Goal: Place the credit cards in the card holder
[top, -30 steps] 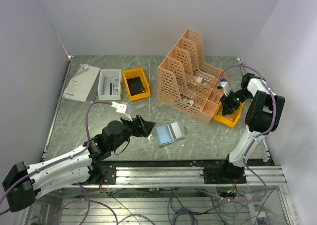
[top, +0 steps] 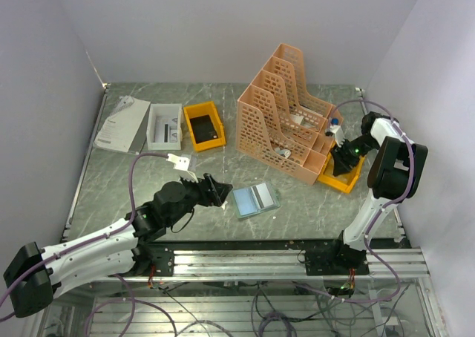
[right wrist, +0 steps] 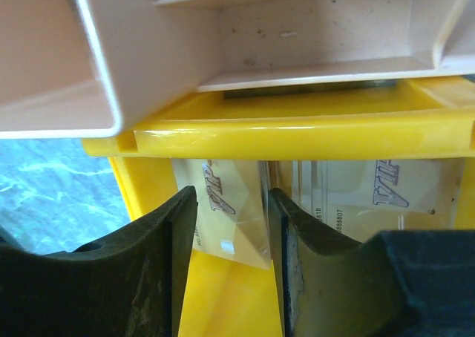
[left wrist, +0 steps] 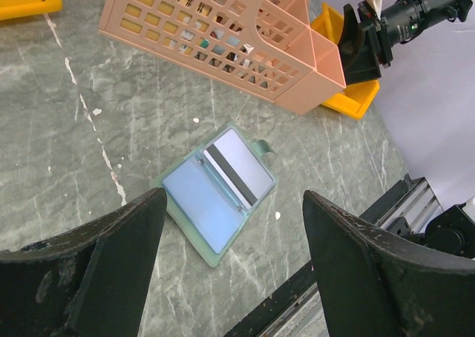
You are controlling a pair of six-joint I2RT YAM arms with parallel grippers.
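Observation:
My right gripper [top: 341, 159] is down in the yellow bin [top: 334, 184] beside the pink rack. In the right wrist view its fingertips [right wrist: 276, 203] stand part open on either side of a card standing in the yellow bin [right wrist: 304, 136], with more cards [right wrist: 378, 192] to the right. A teal-edged card holder [left wrist: 211, 203] lies on the table, appearing from above [top: 252, 200] at front centre. My left gripper hangs open left of it, nothing between its fingers.
The pink rack [top: 260, 129] fills the right-centre back. A yellow bin with a black item [top: 204, 129], a white tray [top: 165, 136] and a flat white case [top: 122, 129] stand at the back left. The left table middle is clear.
My right gripper and wrist have shifted slightly within the yellow bin. The left arm, rack and card holder have not visibly moved.

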